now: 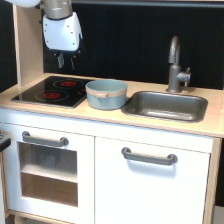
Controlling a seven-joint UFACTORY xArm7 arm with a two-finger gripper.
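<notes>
My gripper (67,61), small and dark at the end of the white arm, hangs in the air over the back of the stove top at upper left. Its fingers blend into the black wall, so how they stand is unclear. Nothing large hangs from it. A blue-grey pot (106,96) rests on the counter between the black stove top (50,93) and the sink (165,106). Clear space separates the gripper from the pot, which lies lower and to the right.
A dark faucet (176,68) rises behind the sink. Below the wooden counter are a cabinet with a glass window (48,175) at left and a white door with a grey handle (149,157) at right; both look closed. The counter's front strip is bare.
</notes>
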